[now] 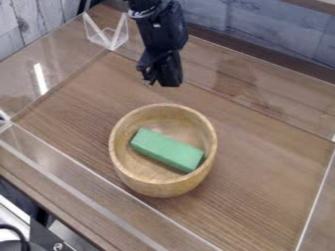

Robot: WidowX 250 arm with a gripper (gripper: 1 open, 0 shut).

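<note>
A green block [167, 147] lies inside a round, light wooden bowl [203, 173] in the lower middle of the table. Above and behind the bowl, near the top of the view, my dark gripper [159, 78] points downward and is shut, with nothing visible between its fingers.
The wooden table [262, 191] is bare to the right of the bowl and to its left. A clear plastic object stands at the back left [102, 29], and another at the left edge. Cables lie off the table at the lower left.
</note>
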